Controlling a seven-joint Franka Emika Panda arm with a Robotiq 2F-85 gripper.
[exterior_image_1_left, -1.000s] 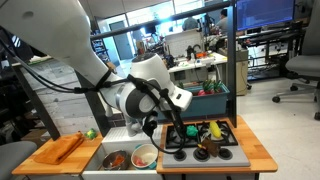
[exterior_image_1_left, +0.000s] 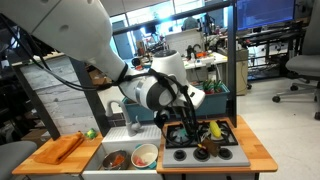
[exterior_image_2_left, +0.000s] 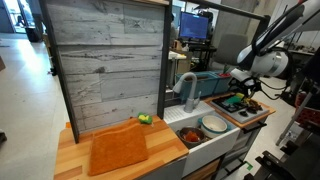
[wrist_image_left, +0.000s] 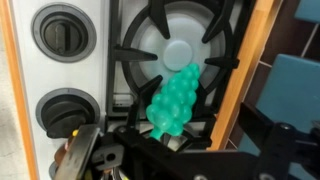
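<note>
A bumpy, translucent green toy shaped like a bunch of grapes (wrist_image_left: 177, 98) lies on the black burner grate in the wrist view. My gripper is open above it, one finger (wrist_image_left: 80, 152) on the left side and the other on the right, with nothing held between them. Exterior view 1 has the gripper (exterior_image_1_left: 188, 112) over the left part of the stovetop (exterior_image_1_left: 180, 157), partly covering the green toy.
A yellow item (exterior_image_1_left: 215, 130) and a brown one (exterior_image_1_left: 210, 147) sit on the stove's right side. Left of it, the sink holds a white bowl (exterior_image_1_left: 146, 155) and a pot (exterior_image_1_left: 115, 160). An orange cloth (exterior_image_1_left: 58, 149) lies on the wooden counter. A blue-green bin (exterior_image_1_left: 210, 104) stands behind the stove.
My arm has shifted to the right over the stove, and the gripper now hides more of the green toy. The items on the counter look unmoved.
</note>
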